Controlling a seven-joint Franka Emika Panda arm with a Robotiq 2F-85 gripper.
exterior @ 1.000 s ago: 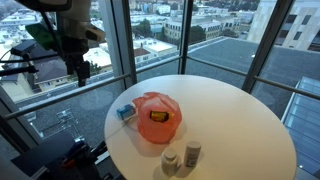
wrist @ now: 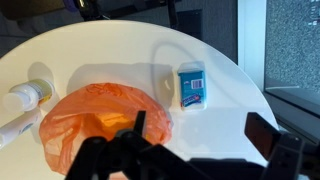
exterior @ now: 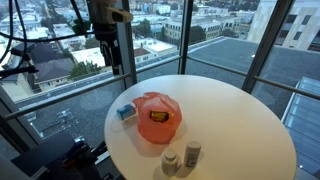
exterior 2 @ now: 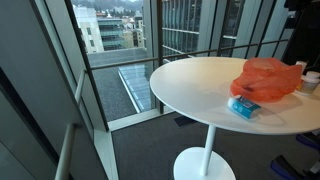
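My gripper is open, with its two dark fingers spread wide and nothing between them. In exterior view 1 it hangs high at the upper left, off the table's left edge. A small blue-and-white box (wrist: pixel 192 89) lies on the round white table (exterior: pixel 235 115), close to its edge. Beside the box rests a crumpled orange-red plastic bag (exterior: pixel 150 134). Something yellow and dark (exterior: pixel 159 116) shows inside the bag's mouth; what it is I cannot tell. In the wrist view the box lies beyond the fingertips, between their lines, and the bag is partly behind the left finger.
Two small bottles stand near the bag: a whitish one (exterior: pixel 169 160) and a greyish one (exterior: pixel 192 153) with a pale top. Much of the tabletop to their right in exterior view 1 is bare. Tall windows with dark frames (exterior: pixel 183 38) surround the table.
Across the last second the arm and gripper have shifted to the right in exterior view 1, toward the table. The box, bag and bottles stay where they were.
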